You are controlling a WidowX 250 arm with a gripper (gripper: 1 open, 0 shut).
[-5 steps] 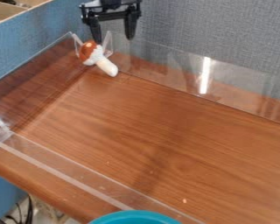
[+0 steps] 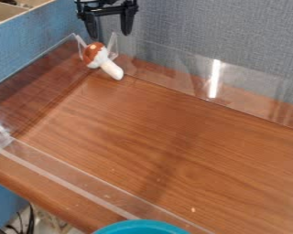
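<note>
My gripper [image 2: 109, 27] hangs at the top of the camera view, black, its two fingers apart and empty. Below it, in the back left corner of the wooden surface, lies a toy mushroom [image 2: 103, 60] with a red, white-spotted cap and a pale stem that points down and to the right. The gripper is above the mushroom, apart from it.
Clear plastic walls edge the wooden surface [image 2: 174, 146], which is otherwise largely bare. A teal container [image 2: 139, 228] shows at the bottom edge. A blue panel [image 2: 27, 55] and a grey wall [image 2: 222, 46] stand behind. Cables lie at the lower left.
My gripper has shifted a little to the left over the last second. The mushroom has stayed in place.
</note>
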